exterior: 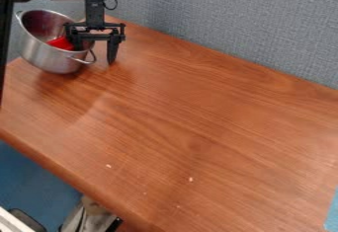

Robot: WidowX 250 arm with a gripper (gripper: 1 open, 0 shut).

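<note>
A steel pot [47,56] with side handles sits at the far left corner of the wooden table, with something red [61,42] inside it. My black gripper [95,48] is over the pot's right side, partly covering its rim and contents. Whether it is open or shut, or holds anything, is unclear at this size.
The wooden table [199,127] is bare to the right and front. A grey padded wall [238,29] runs along the back. Blue floor shows beyond the near left edge, with some equipment at the bottom left.
</note>
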